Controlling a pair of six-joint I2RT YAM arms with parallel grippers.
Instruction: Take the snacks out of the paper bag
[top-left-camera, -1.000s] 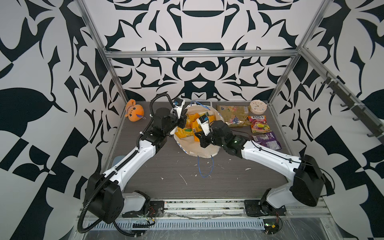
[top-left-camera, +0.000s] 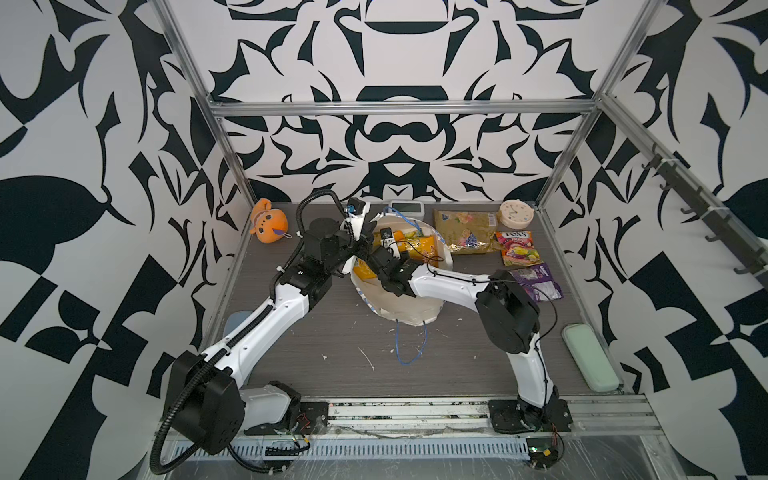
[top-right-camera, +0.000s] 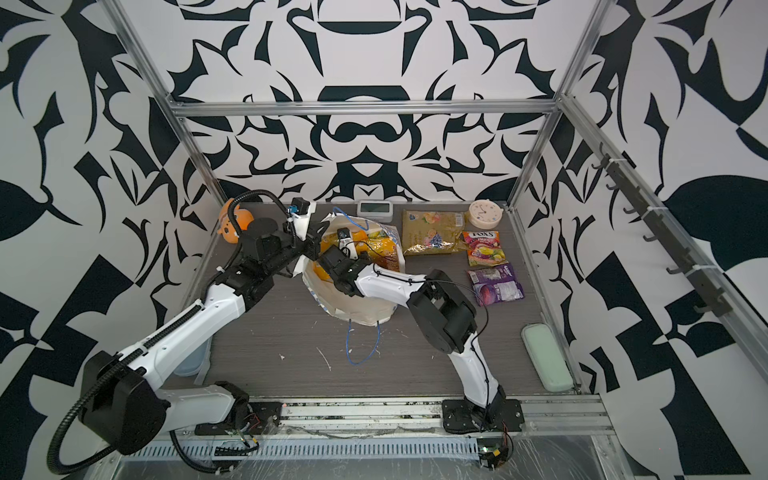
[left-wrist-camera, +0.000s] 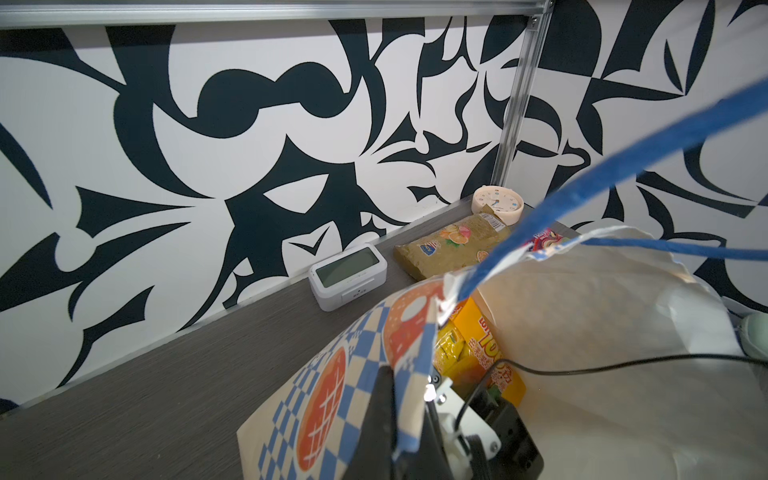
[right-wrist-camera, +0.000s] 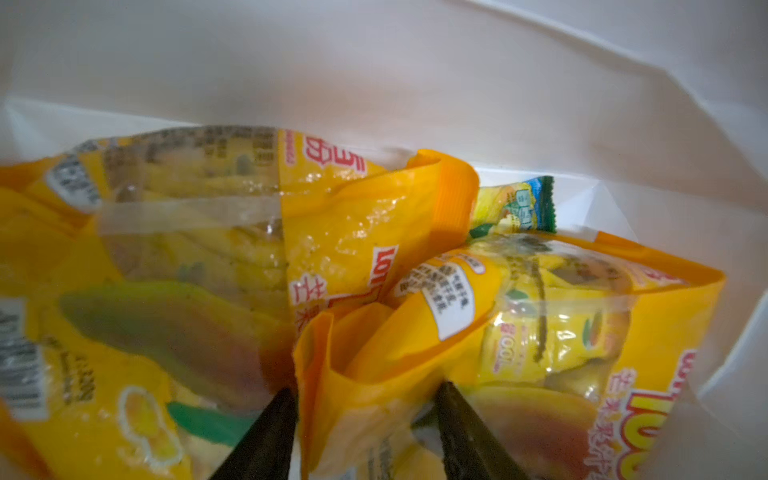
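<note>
The paper bag (top-left-camera: 400, 308) lies open in mid-table, with orange Lotte mango snack packs (right-wrist-camera: 352, 240) inside and a small yellow-green packet (right-wrist-camera: 512, 204) behind them. My left gripper is shut at the bag's left rim, on its blue-checked paper (left-wrist-camera: 320, 400). My right gripper is down inside the bag, open, its fingers either side of the folded end of the front pack.
At the back right lie a gold pack (top-left-camera: 465, 232), a Fox's pack (top-left-camera: 518, 248), a purple pack (top-left-camera: 536, 281) and a round clock (top-left-camera: 516, 213). An orange plush (top-left-camera: 268, 222) stands back left, a green case (top-left-camera: 589, 356) front right.
My right arm has swung left and inward, taking its gripper down into the bag among the snack packs. The left arm has barely moved.
</note>
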